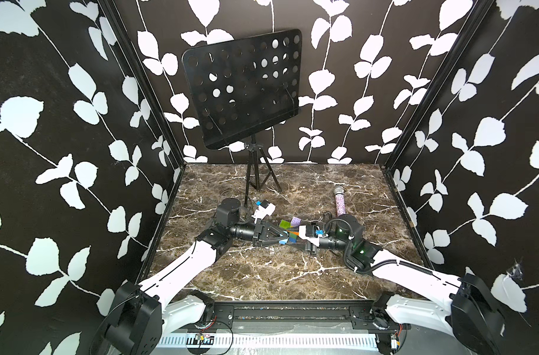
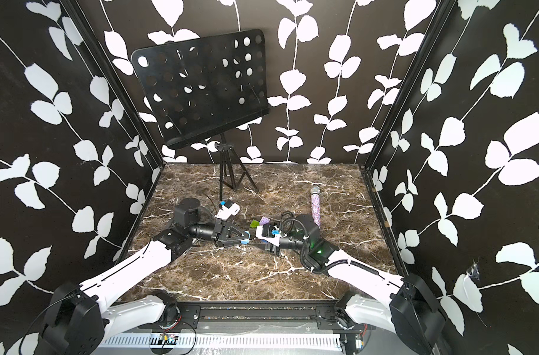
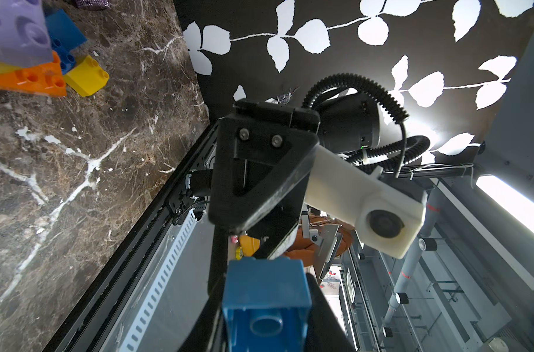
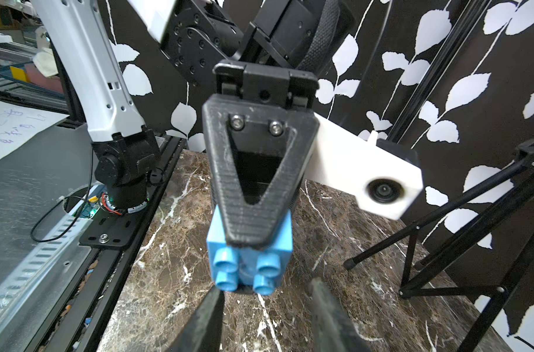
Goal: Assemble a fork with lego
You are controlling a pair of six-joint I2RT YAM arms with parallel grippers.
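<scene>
A blue brick (image 3: 267, 299) is clamped between the blurred fingers of my left gripper, its hollow end towards that wrist camera. In the right wrist view the left gripper is shut on this brick (image 4: 220, 237), and its studs point towards the right hand. My right gripper faces it closely; its blurred fingers stand apart, with marble showing between them. Whether these fingers touch the brick is unclear. Beside the two hands lie coloured bricks: a lilac one (image 3: 20, 32), an orange one (image 3: 38, 79), a yellow one (image 3: 88, 76) and a green one (image 1: 284, 224).
A black music stand (image 1: 251, 88) rises at the back left, its tripod legs (image 1: 257, 171) on the marble table. A glittery pink microphone (image 1: 340, 204) lies at the back right. The front of the table (image 1: 281, 278) is clear.
</scene>
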